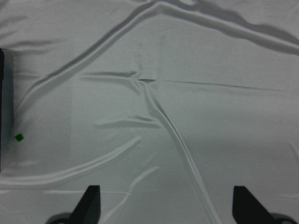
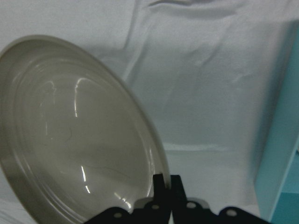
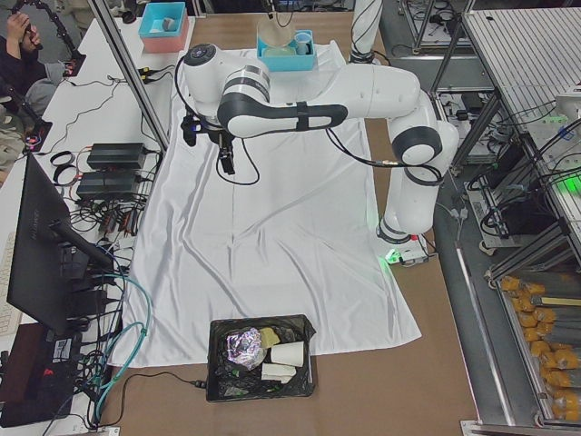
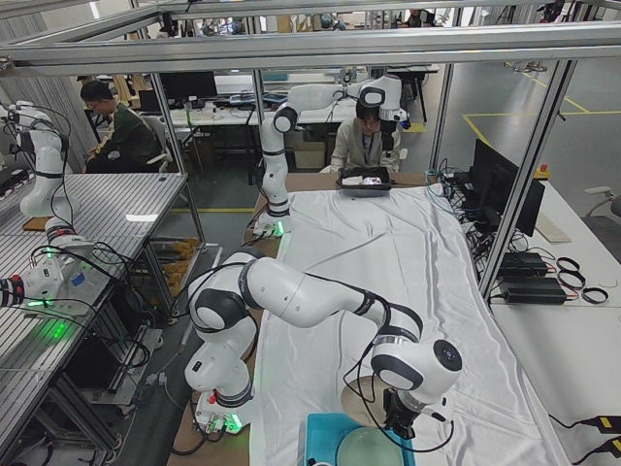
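A beige plate (image 2: pixel 70 126) fills the left of the right wrist view, its rim between the fingers of my right gripper, which is shut on it. In camera right view that plate (image 4: pixel 354 398) is lifted beside a blue bin (image 4: pixel 320 437) holding a pale green dish (image 4: pixel 369 450). My left gripper hangs open over the white cloth (image 1: pixel 210 116), nothing between its fingers.
A black bin (image 3: pixel 261 391) with foil and white items stands at the cloth's near end in camera left view. A monitor (image 3: pixel 41 245) and cables line the left side. The cloth's middle is clear.
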